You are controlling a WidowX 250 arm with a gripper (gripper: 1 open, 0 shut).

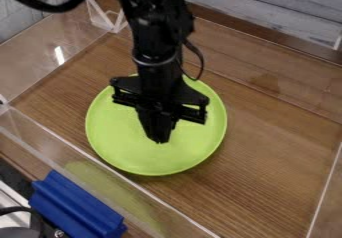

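My black gripper (pixel 159 132) hangs low over a bright green plate (pixel 134 157) in the camera view, its fingers pointing down near the plate's middle. The fingers are shut, with nothing visible between them.
The plate lies on a wooden surface (pixel 261 162) with clear room to the right. Transparent panels edge the left and front. A blue rack (pixel 74 207) stands at the lower left, outside the panel, and a whitish wooden wall runs along the back.
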